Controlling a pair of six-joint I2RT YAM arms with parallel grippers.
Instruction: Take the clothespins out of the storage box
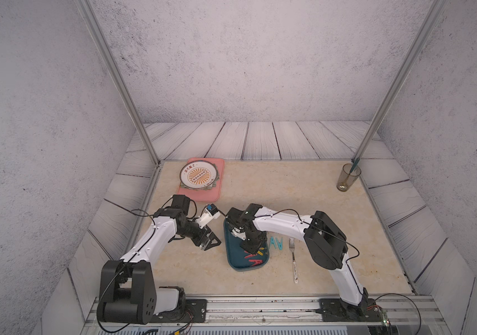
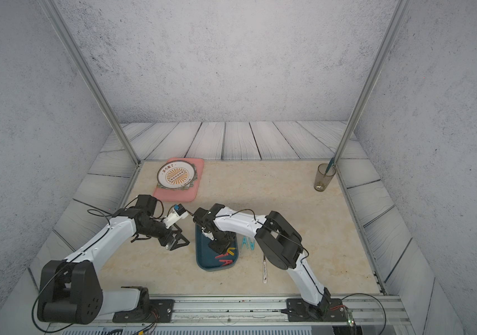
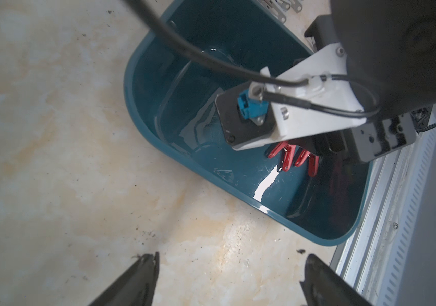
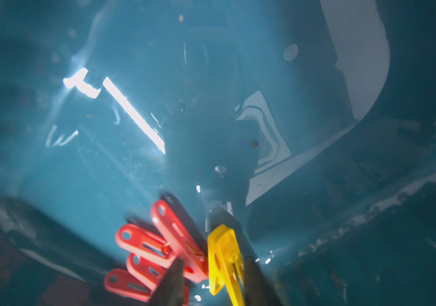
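Note:
The dark teal storage box [image 1: 228, 254] stands mid-table, with red clothespins [image 4: 179, 237] and a yellow clothespin [image 4: 223, 257] on its floor. Down inside the box, my right gripper is part open; the yellow clothespin lies between its fingers, close to the right one, and the red ones lie at the left finger. Left of the box, my left gripper is wide open above bare table, nothing between its fingers. Light-blue clothespins [image 1: 276, 243] lie on the table just right of the box. The right arm hides part of the box's inside.
A fork [image 1: 293, 262] lies right of the blue clothespins. At the back left a plate [image 1: 199, 174] rests on a pink board [image 1: 210, 195]. A glass [image 1: 348, 177] stands at the back right. The table's back middle is clear.

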